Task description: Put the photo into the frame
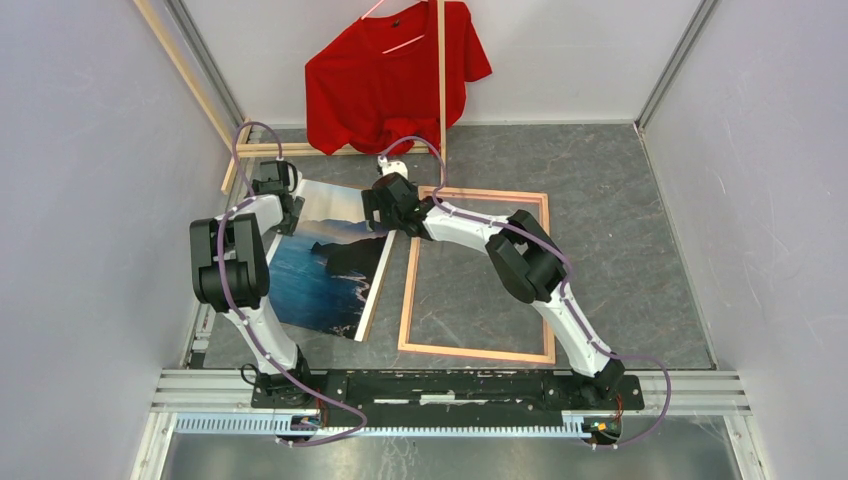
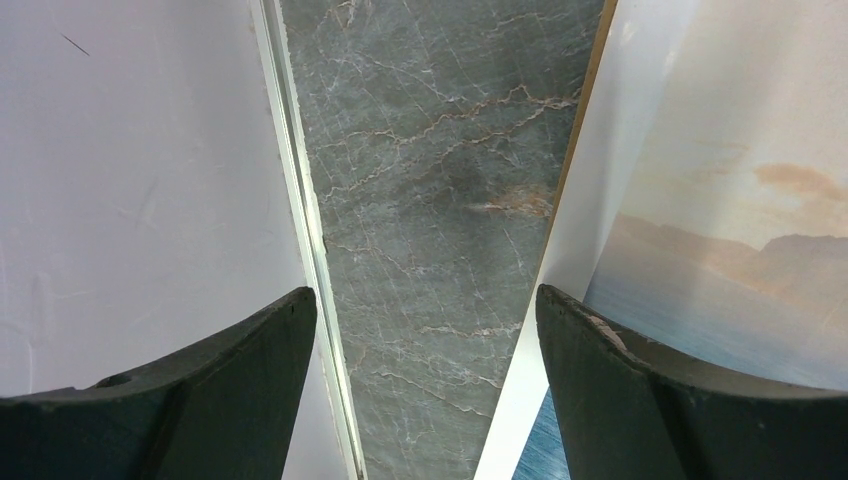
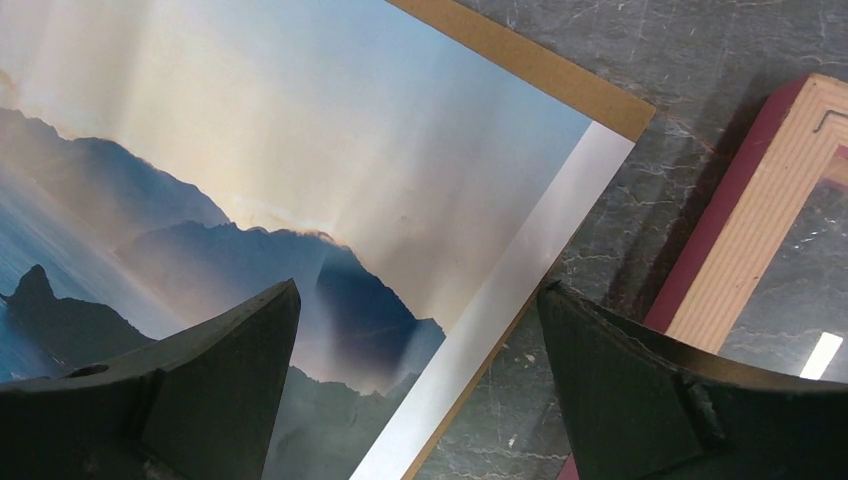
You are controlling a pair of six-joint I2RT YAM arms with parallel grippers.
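The photo (image 1: 319,270), a seascape on a board with white side strips, lies flat on the left half of the floor. To its right is the empty wooden frame (image 1: 480,354), apart from it. My left gripper is open at the photo's upper left edge; one finger is over the white strip (image 2: 590,210) and the other is near the wall. In the right wrist view my right gripper stands open astride the photo's right white strip (image 3: 497,297), one finger over the picture, the other towards the frame (image 3: 745,205). Nothing is held.
A red shirt (image 1: 390,75) hangs at the back on a wooden rack, whose base bar (image 1: 330,149) lies behind the photo. A side wall (image 2: 130,200) rises close to my left gripper. The floor (image 1: 630,260) right of the frame is clear.
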